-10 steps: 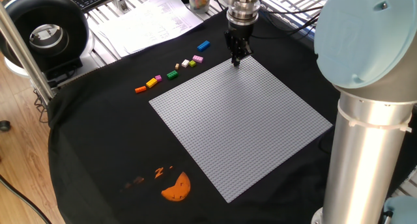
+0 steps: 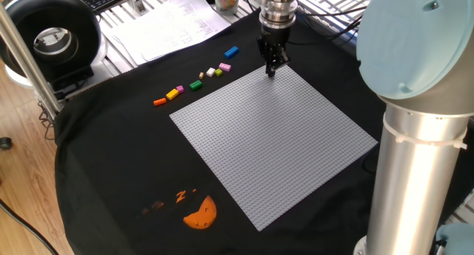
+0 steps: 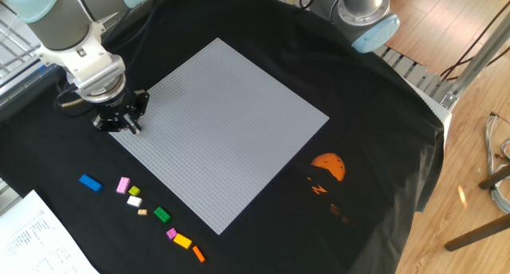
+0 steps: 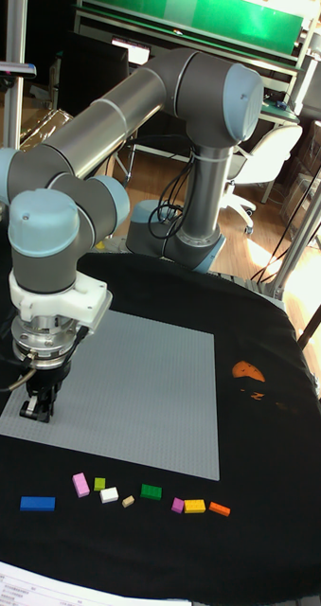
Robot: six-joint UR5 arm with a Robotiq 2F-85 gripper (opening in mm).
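Note:
The black gripper (image 2: 272,73) points down over one corner of the grey studded baseplate (image 2: 274,144), close to its surface. In exterior view 2 the gripper (image 3: 132,127) is at the plate's left corner, and in exterior view 3 the gripper (image 4: 38,412) is at the near left. Its fingertips are small and dark here, so whether they are apart or hold something cannot be made out. Along one side of the plate, on the black cloth, lie a blue brick (image 4: 37,503), a pink brick (image 4: 81,485), a white brick (image 4: 110,495), a green brick (image 4: 151,491) and a yellow brick (image 4: 194,506).
Smaller lime (image 4: 99,484), tan (image 4: 128,501) and magenta (image 4: 177,505) bricks and an orange brick (image 4: 220,508) share that loose row. Papers (image 2: 170,25) lie beyond it. The baseplate's visible surface is bare. An orange print (image 2: 200,213) marks the cloth.
Over the last second the gripper has shifted slightly to the right in exterior view 1. Bricks and baseplate have stayed put.

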